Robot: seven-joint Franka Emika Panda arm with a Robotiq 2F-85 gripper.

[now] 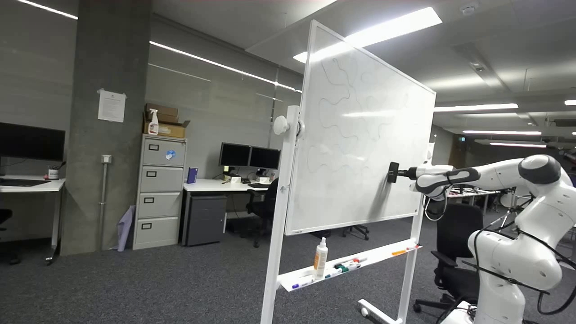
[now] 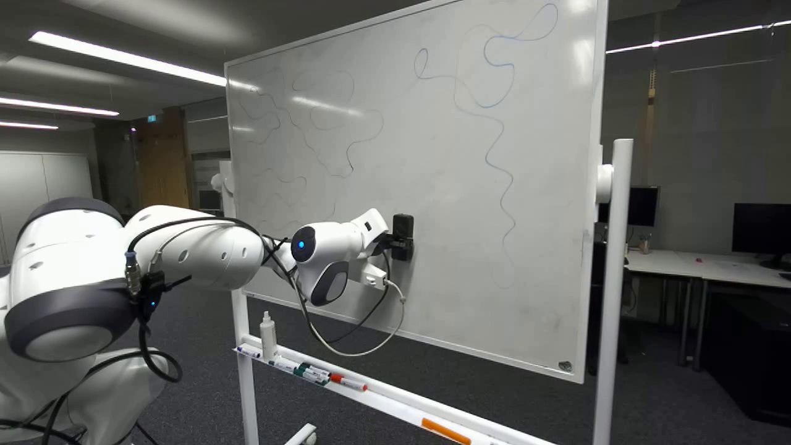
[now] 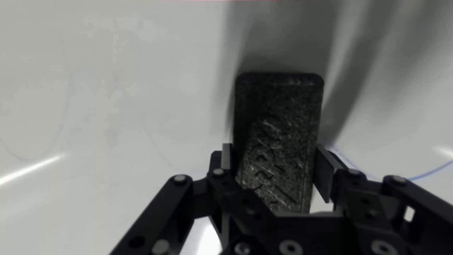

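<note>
A black board eraser [image 3: 278,123] is clamped in my gripper, with a finger [image 3: 326,172] pressed to either long side. Its broad back faces the wrist camera and carries faint pale scratches and dark marks. The eraser lies flat towards the whiteboard [image 2: 460,304], near the board's middle in exterior view 2, and throws a dark shadow. Whether its hidden face touches the surface I cannot tell. Blue wavy lines [image 2: 511,200] run down the board to the right of the eraser in that view; fainter, greyer lines [image 2: 352,159] cover its upper left.
Beneath the board, a tray [image 1: 378,253] bears a spray bottle [image 1: 321,258], several markers [image 1: 345,267] and an orange item [image 2: 445,430]. The board stands on white posts [image 2: 617,296]. An office chair [image 1: 459,232] is close to the arm's base. Board with faint lines and a blue stroke surrounds the eraser.
</note>
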